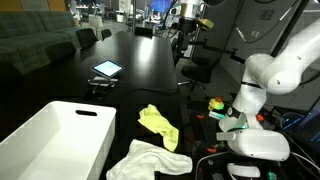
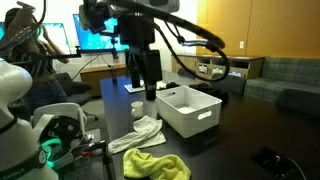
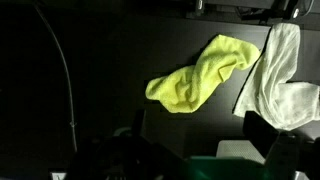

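Observation:
A crumpled yellow cloth (image 1: 158,125) lies on the dark table; the wrist view shows the whole yellow cloth (image 3: 203,76) from above. Beside it is a white cloth (image 1: 150,161), spread loosely, and this white cloth (image 3: 277,80) appears at the right of the wrist view. My gripper (image 2: 142,78) hangs high above the table, open and holding nothing. From the wrist, the fingers of the gripper stand wide apart at the bottom of the picture, with the yellow cloth ahead of them.
An open white box (image 2: 188,118) stands on the table beyond the cloths. Close to it is a white cup (image 2: 137,110). A tablet with a pale screen (image 1: 107,69) rests farther along, with a dark cable nearby. Much of the black tabletop is bare.

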